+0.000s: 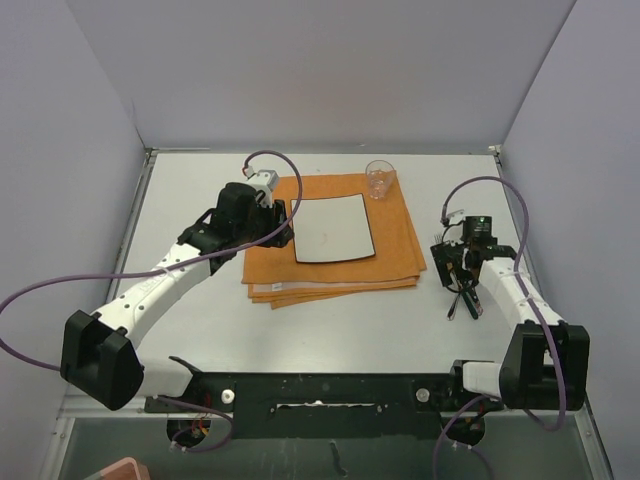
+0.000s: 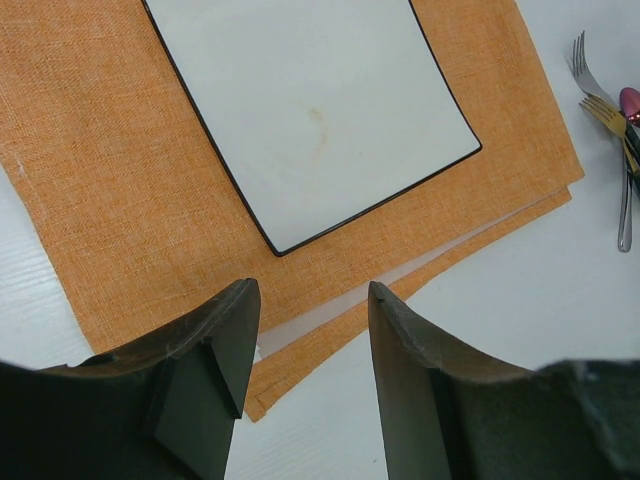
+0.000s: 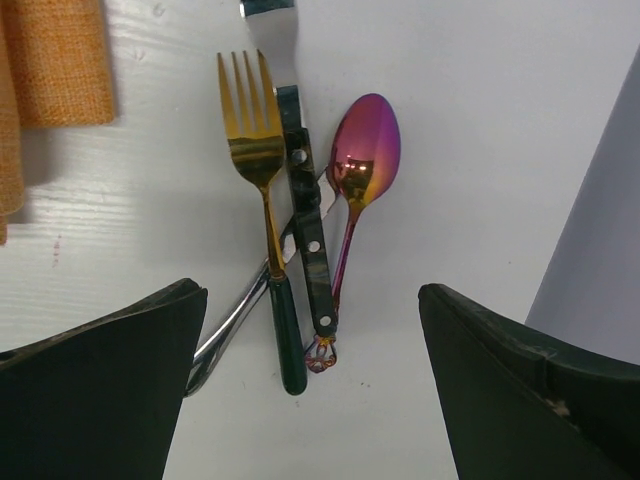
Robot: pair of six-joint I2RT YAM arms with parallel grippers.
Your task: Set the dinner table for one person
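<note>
A square white plate (image 1: pixel 331 229) with a dark rim rests on stacked orange placemats (image 2: pixel 120 220); a clear glass (image 1: pixel 380 178) stands at their upper right. My left gripper is open above the mats' left part. My right gripper is open over the cutlery pile at the right: a gold fork with green handle (image 3: pixel 254 150), a dark-handled utensil (image 3: pixel 308 225), a rainbow spoon (image 3: pixel 366 152), and a silver utensil (image 3: pixel 222 340) lying crossed. A silver fork (image 2: pixel 584 72) also shows in the left wrist view.
White table (image 1: pixel 170 185) is clear at the far left and along the front, below the mats. Grey walls bound the sides and back, the right one (image 3: pixel 590 240) close beside my right gripper.
</note>
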